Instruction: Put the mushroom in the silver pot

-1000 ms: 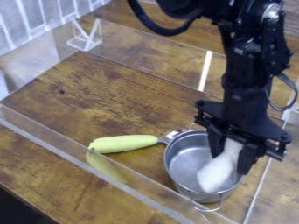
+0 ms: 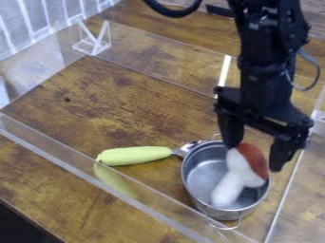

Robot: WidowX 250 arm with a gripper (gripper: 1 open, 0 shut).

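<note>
The mushroom (image 2: 230, 188), with a white stem and a reddish-brown cap, leans inside the silver pot (image 2: 200, 170). Its stem rests low in the pot and its cap lies toward the upper right rim. Right above the cap is my black gripper (image 2: 258, 152), its fingers spread apart on either side. The gripper stands open, and the cap shows in full below it. The far rim of the pot is partly covered by the gripper and the mushroom.
A pale yellow-green corn-like object (image 2: 133, 155) lies left of the pot, by the pot's handle. Clear low walls (image 2: 95, 173) edge the wooden surface (image 2: 108, 104), which is bare toward the back left. A clear bracket (image 2: 93, 40) stands at the far left corner.
The gripper's fingers have spread and the arm has shifted slightly. The mushroom's red cap, hidden before, now shows, and the stem sits a bit differently in the pot.
</note>
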